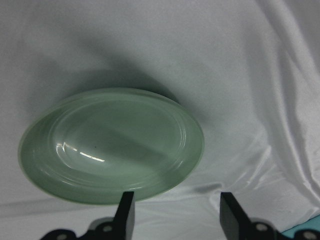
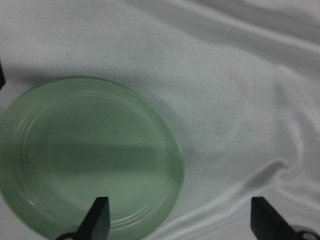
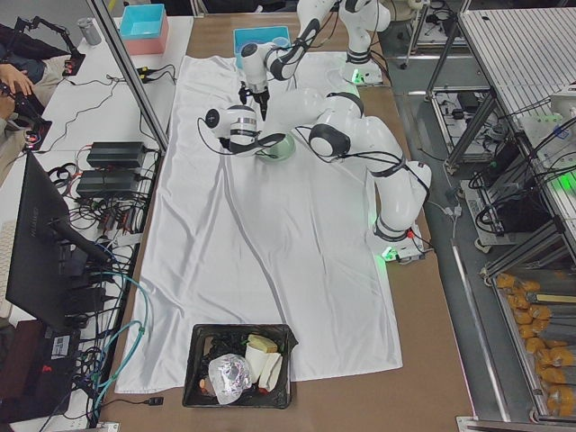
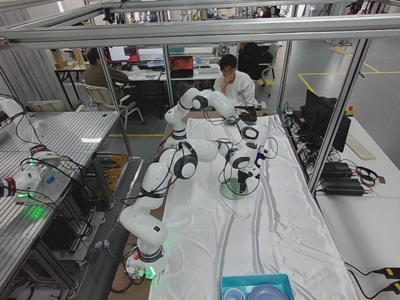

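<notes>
A shallow green oval dish point(image 1: 110, 145) lies on the white cloth beneath both grippers, partly hidden by the arms in the camera views. In the left wrist view my left gripper hangs over the dish's edge, fingers wide apart with only cloth and dish below between them. In the right wrist view my right gripper is likewise open above the dish's rim, nothing held.
A blue tray point(image 4: 256, 281) with blue dishes is at one end of the table; a black bin point(image 3: 238, 396) with mixed items at the other. Much of the cloth point(image 3: 270, 234) is bare.
</notes>
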